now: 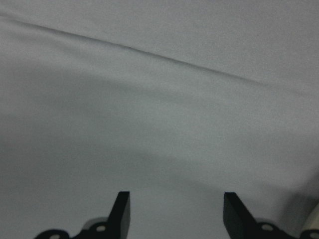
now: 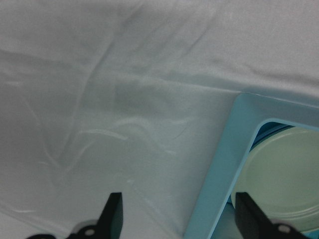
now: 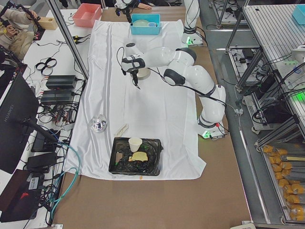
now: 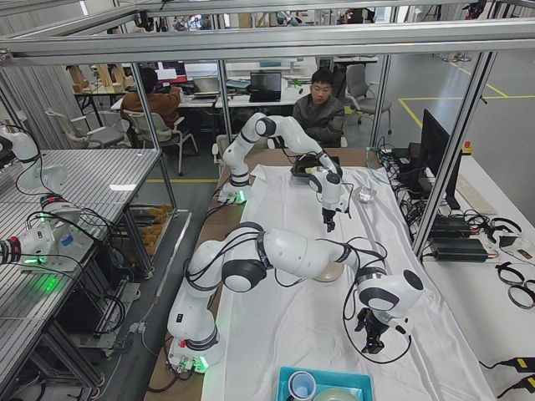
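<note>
The near arm in the camera left view carries a gripper point(image 3: 134, 75) just left of a cream round bowl or plate point(image 3: 144, 73) on the white cloth. The other gripper point(image 4: 372, 334) is above the cloth near the blue tray point(image 3: 145, 30), which holds a pale green dish point(image 2: 279, 179) and a small cup point(image 4: 302, 386). In the left wrist view the open fingers point(image 1: 118, 216) have only cloth below. In the right wrist view the open fingers point(image 2: 107, 219) hang over cloth and the tray's edge, empty.
A black tray point(image 3: 121, 164) with a white cup point(image 3: 135, 143) and yellow item point(image 3: 139, 156) lies at the near end. A foil ball point(image 3: 98, 123) and thin pale item point(image 3: 122, 130) lie nearby. The cloth's middle is clear.
</note>
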